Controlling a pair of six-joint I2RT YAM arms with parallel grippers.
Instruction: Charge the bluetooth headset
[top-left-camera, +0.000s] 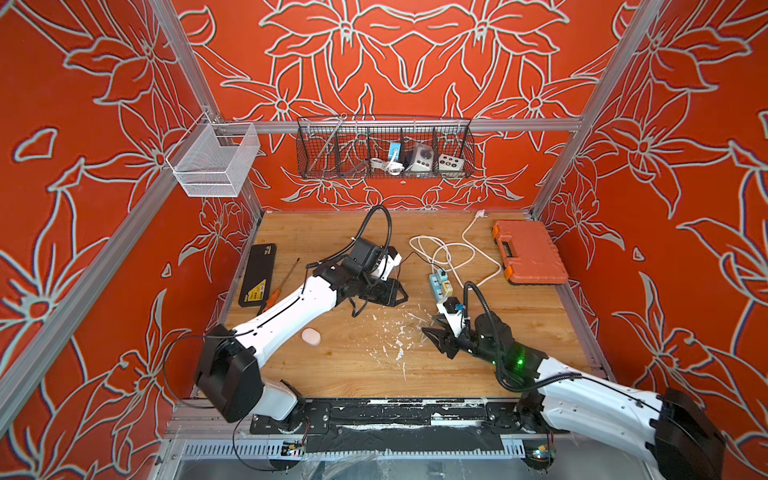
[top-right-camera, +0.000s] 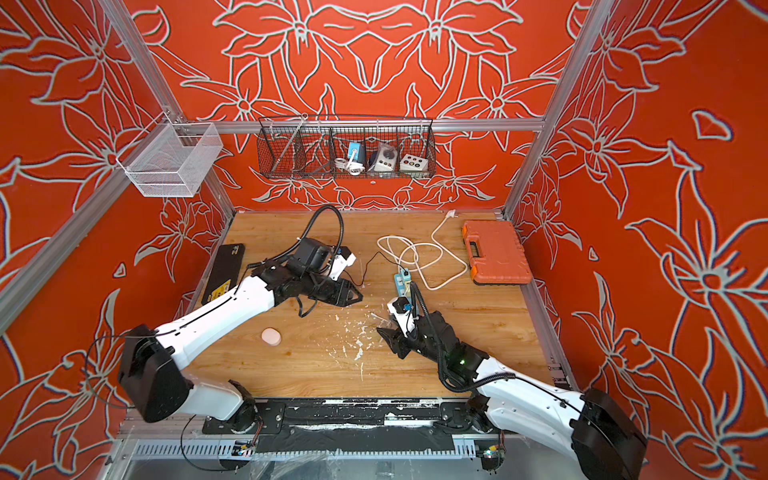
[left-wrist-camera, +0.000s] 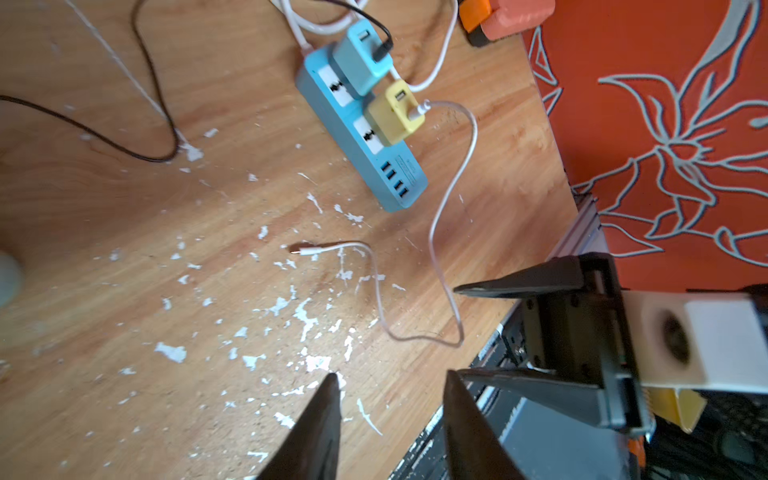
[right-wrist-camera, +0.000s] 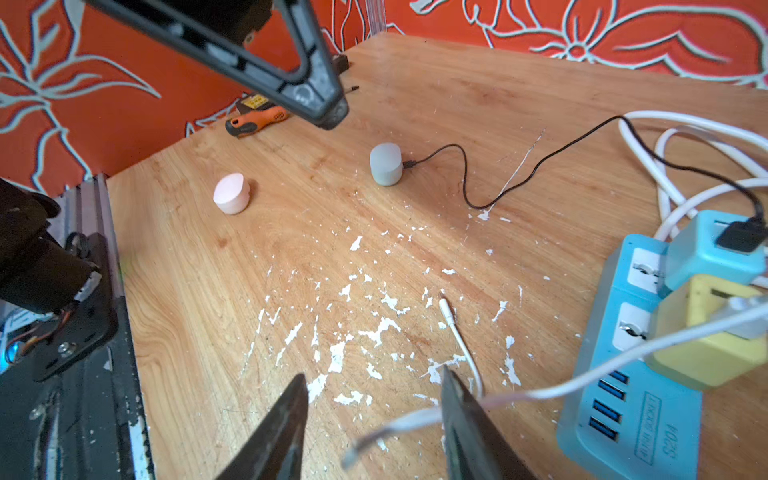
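Note:
A pale headset case (right-wrist-camera: 386, 164) sits on the table, a black cable plugged into it. A pink case (right-wrist-camera: 231, 193) lies farther left. A blue power strip (left-wrist-camera: 352, 132) holds blue and yellow (left-wrist-camera: 393, 112) chargers. A white cable (left-wrist-camera: 434, 240) runs from the yellow charger, its free plug (left-wrist-camera: 312, 249) on the bare wood. My left gripper (top-left-camera: 396, 292) is above the table's middle, left of the strip, open with nothing seen between its fingers. My right gripper is open low beside the strip; the white cable passes across its view.
An orange toolbox (top-left-camera: 529, 252) stands at the back right. A black box (top-left-camera: 257, 272) and screwdriver (top-left-camera: 277, 292) lie at the left. Wire baskets (top-left-camera: 384, 148) hang on the back and left walls. The front middle of the table has free room.

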